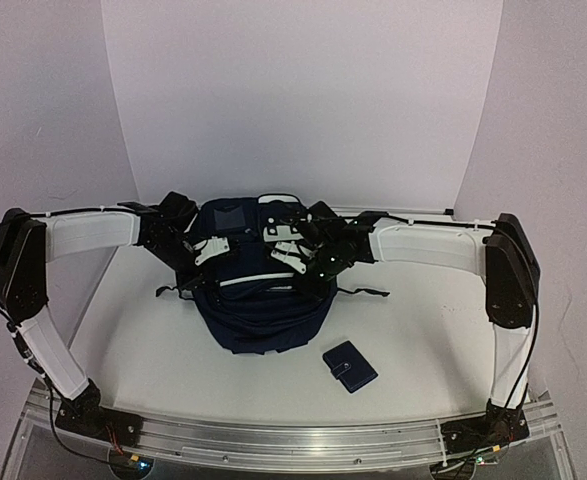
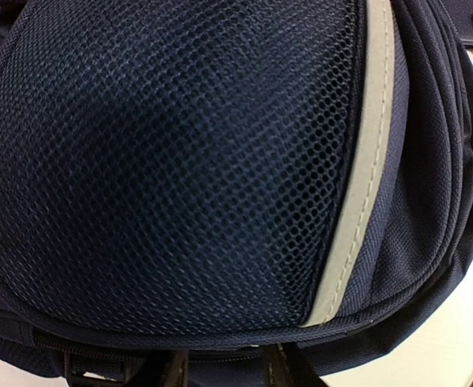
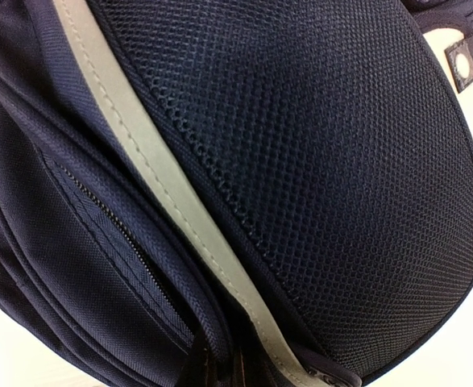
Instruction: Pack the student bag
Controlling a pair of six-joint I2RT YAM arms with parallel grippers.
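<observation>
The navy student bag [image 1: 265,335] lies on the white table, its mesh panel [image 2: 172,177] and pale grey strip [image 3: 151,165] filling much of both wrist views. At the bag's left side my left gripper [image 1: 201,284] is lowered; in the left wrist view its fingers [image 2: 172,369] stand apart at the fabric edge, with no hold visible. My right gripper is shut on the padded edge of the bag's opening, beside a zipper [image 3: 123,226]. A dark blue notebook with a snap strap [image 1: 349,367] rests in front of the bag.
Loose black straps [image 1: 365,292] stick out at the bag's sides. Bare table [image 1: 423,350] spreads to the right, and more lies front left. A metal rail [image 1: 293,438] runs along the front edge; walls stand behind and at both sides.
</observation>
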